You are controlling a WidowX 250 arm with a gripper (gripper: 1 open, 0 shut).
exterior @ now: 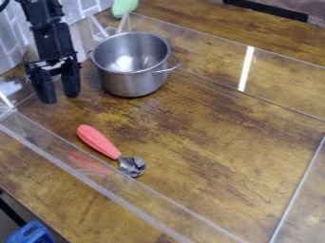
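My black gripper (57, 84) is low at the upper left, just left of a steel pot (140, 66) that stands upright on the wooden surface (222, 152). Its fingers point down and appear apart, with nothing seen between them. A pink-handled utensil (99, 142) with a metal head lies on the wood at the lower middle, well below the pot.
A green object (124, 6) and a white wire item sit behind the pot at the top. Clear transparent walls edge the surface. A blue object (28, 233) is in the bottom-left corner. The middle and right of the surface are otherwise free.
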